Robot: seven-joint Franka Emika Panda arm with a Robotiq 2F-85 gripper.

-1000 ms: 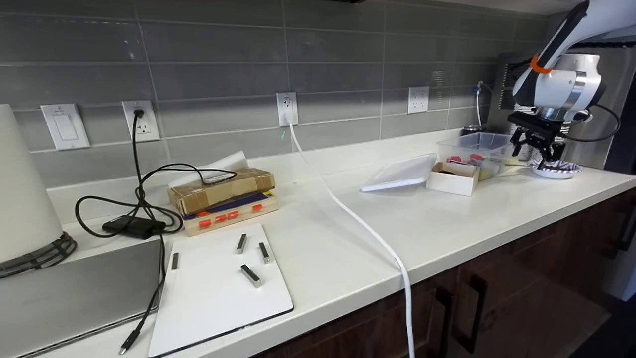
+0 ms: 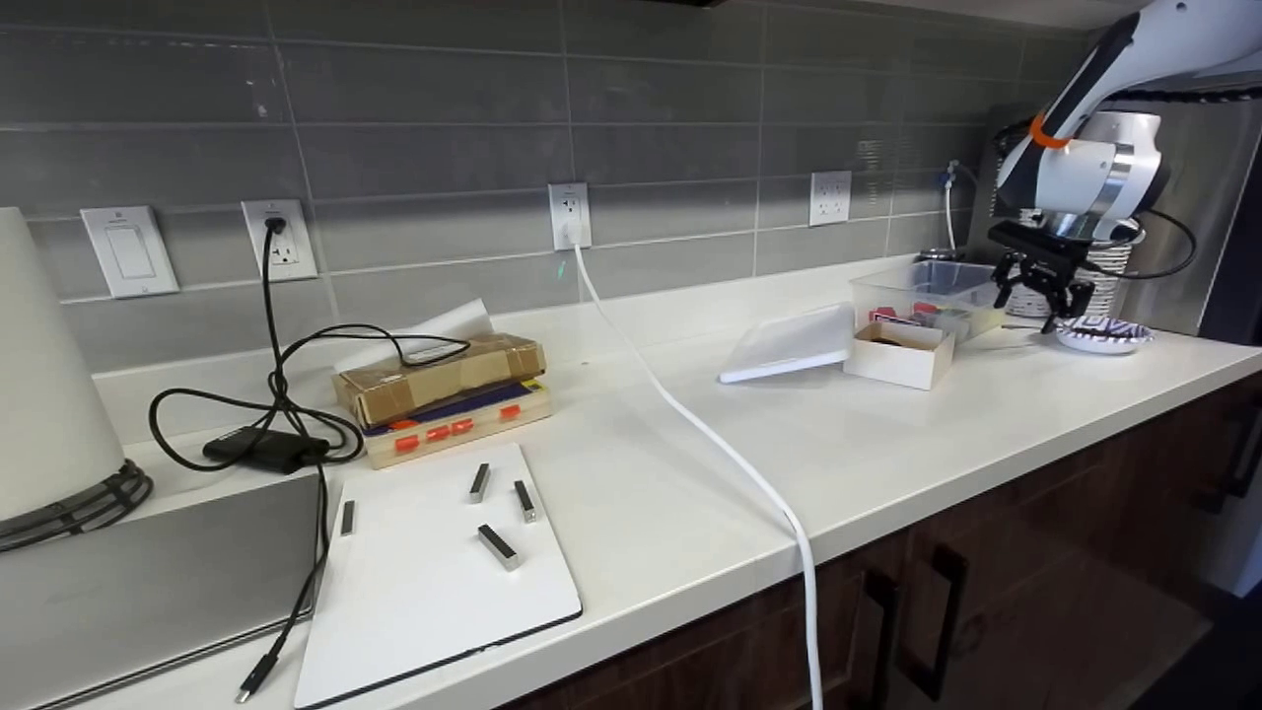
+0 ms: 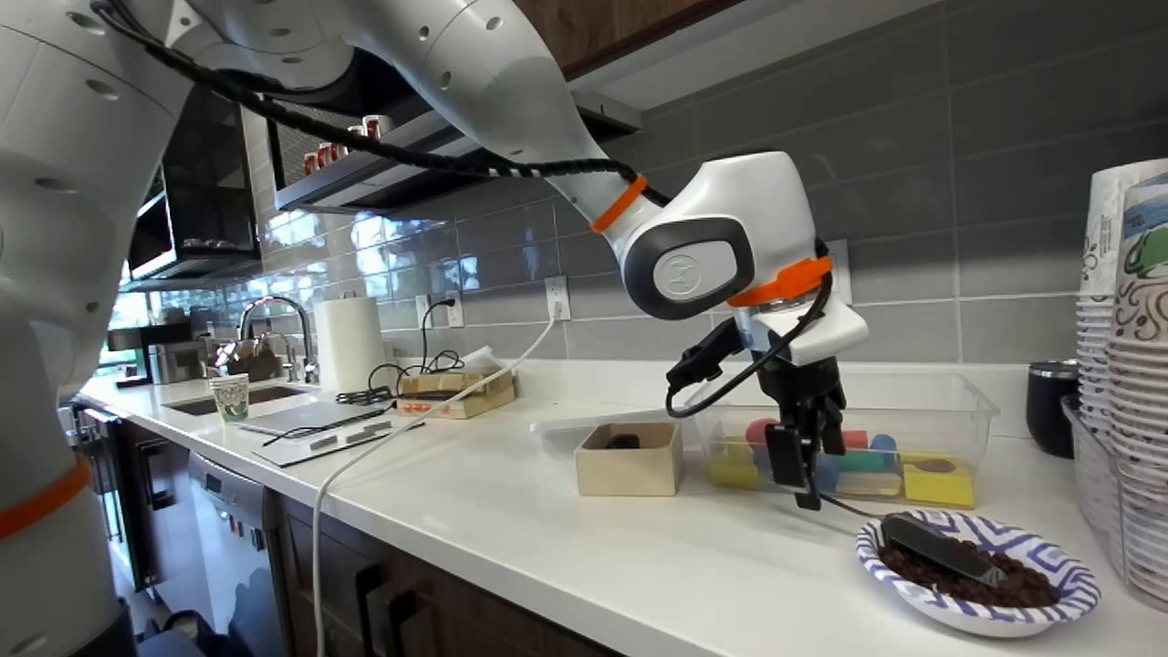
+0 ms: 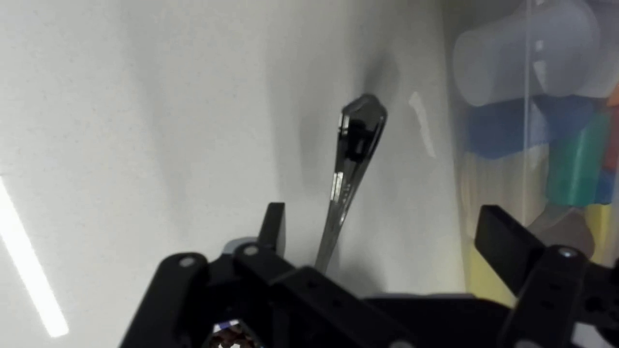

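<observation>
My gripper stands open above the counter, with its fingers spread either side of a shiny metal handle (image 4: 351, 165) in the wrist view. The handle belongs to a utensil with a dark flat head (image 3: 943, 551) resting in a patterned bowl (image 3: 1057, 564) of small brown pieces (image 3: 1024, 586). In exterior view 2 the gripper (image 3: 816, 471) hangs left of the bowl, in front of a clear bin (image 3: 969, 438). One finger overlaps the bin's edge in the wrist view; whether they touch cannot be told.
Several coloured pieces lie in the clear bin. A small open box (image 3: 630, 471) stands left of it, with a white lid-like piece (image 2: 793, 343) beside it. Stacked cups (image 3: 1128, 438) border the right side. A white cable (image 2: 698, 426) crosses the counter; the middle is mostly clear.
In exterior view 1 my arm and gripper have moved left and slightly lower. The clear bin has also shifted left; the small box and white piece sit slightly differently.
</observation>
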